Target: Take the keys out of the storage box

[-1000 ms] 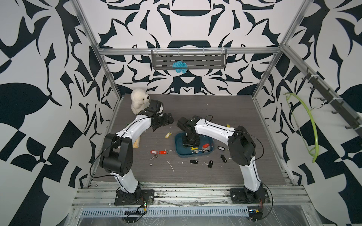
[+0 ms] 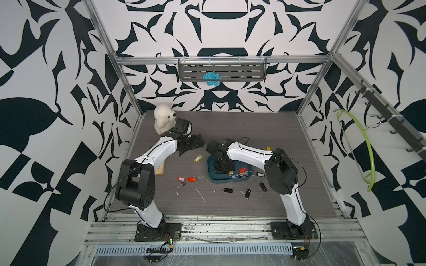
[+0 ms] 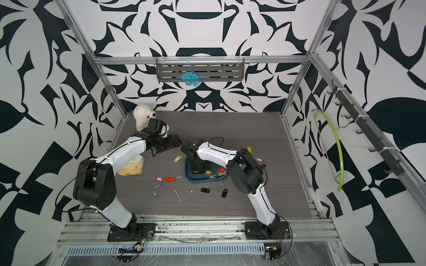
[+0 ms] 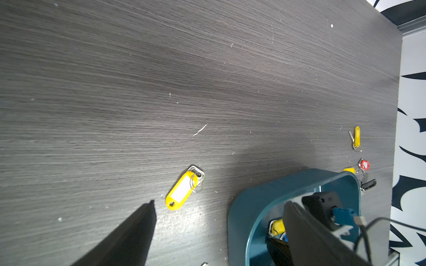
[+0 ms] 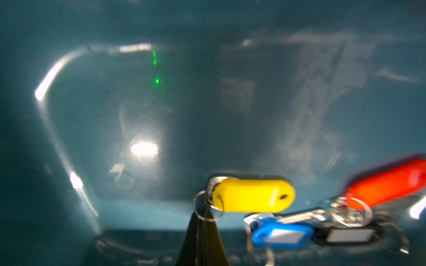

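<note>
The blue storage box [image 2: 212,177] stands mid-table, and my right gripper reaches down into it, shut. Its tips meet the metal ring of a yellow key tag [image 5: 253,196]; the ring is not pinched. Beside that tag in the box lie a blue tag [image 5: 284,235], a black tag [image 5: 348,235] and a red tag [image 5: 386,181] with keys. Left of the box, my left gripper hangs open and empty above the table, near a loose yellow key tag [image 4: 181,190].
Red-tagged keys [image 2: 191,179] lie left of the box. Several black key fobs [image 2: 247,193] lie in front and to its right. A white plush toy [image 2: 164,117] sits at the back left. A yellow key tag lies on the table behind the box, off to its right.
My right arm has shifted slightly, its gripper a little to the left. Its fingers have just closed at the yellow key tag in the box without getting hold of it. The box has moved slightly toward the back. My left gripper has hardly moved.
</note>
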